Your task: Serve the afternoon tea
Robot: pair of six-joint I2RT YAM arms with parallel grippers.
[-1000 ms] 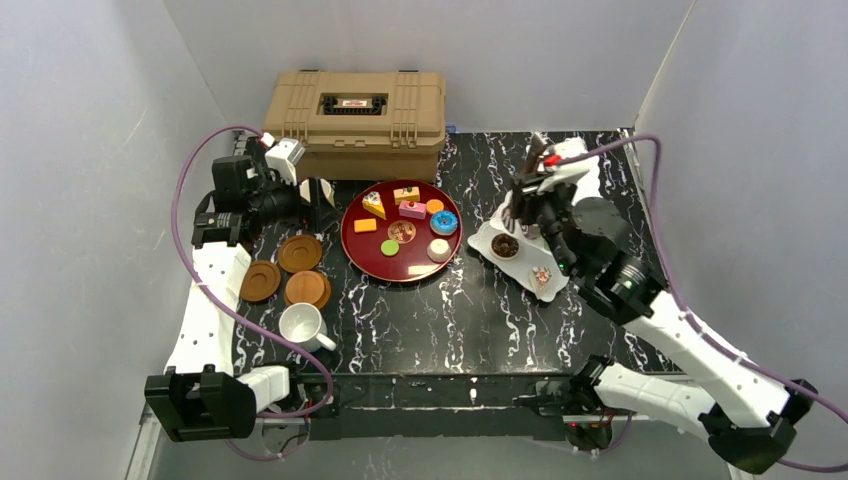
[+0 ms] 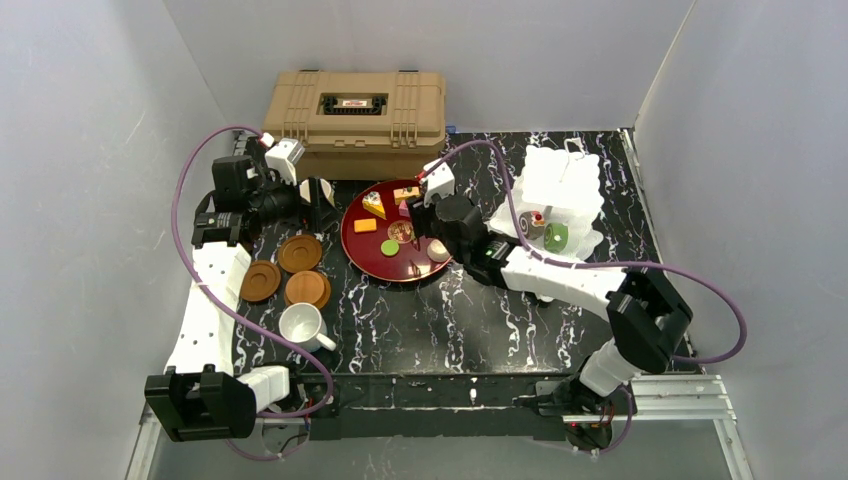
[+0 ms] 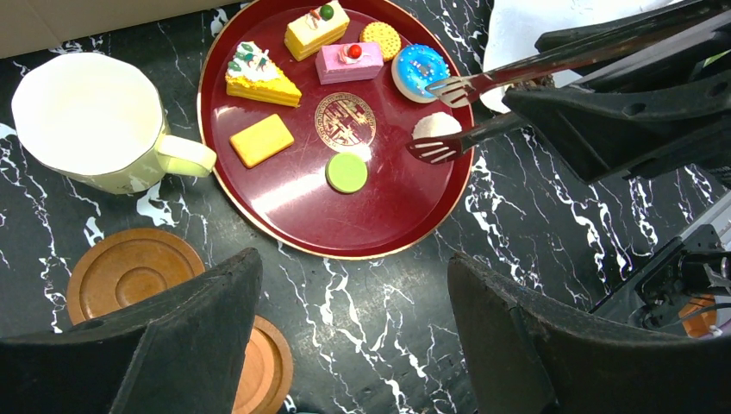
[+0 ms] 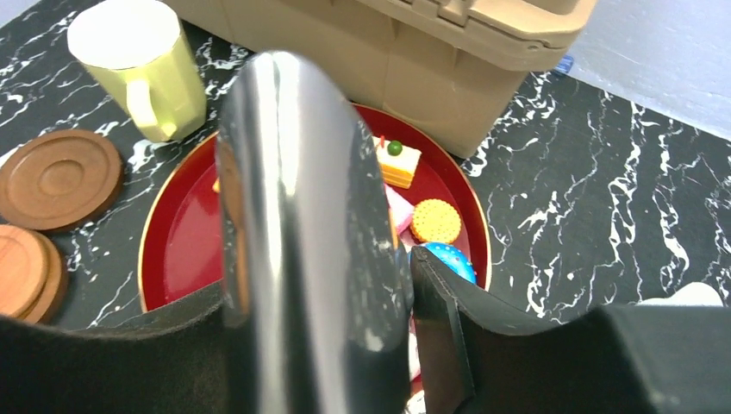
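The red round tray [image 2: 372, 258] bears several toy sweets, including a blue-topped cake [image 3: 418, 73], a white round sweet [image 3: 436, 126], a pink cake [image 3: 346, 64] and a green disc [image 3: 346, 172]. Metal tongs [image 4: 315, 216] sit between the widely spread fingers of my right gripper [image 2: 421, 218], above the tray's right side. Their tips are apart: one appears by the blue cake, the other beside the white sweet. Whether they touch either is unclear. My left gripper is open and empty, near a pale yellow mug [image 3: 95, 121].
Wooden coasters [image 2: 300, 253] and a white mug [image 2: 302, 325] occupy the left side. Behind the tray stands a tan case [image 2: 360, 110]. A white tiered stand [image 2: 560, 180] is at right, partly behind the right arm. Front-centre table is clear.
My right gripper and the tongs have swung left from the white stand to over the tray, partly covering its right-hand sweets. The left arm has stayed still.
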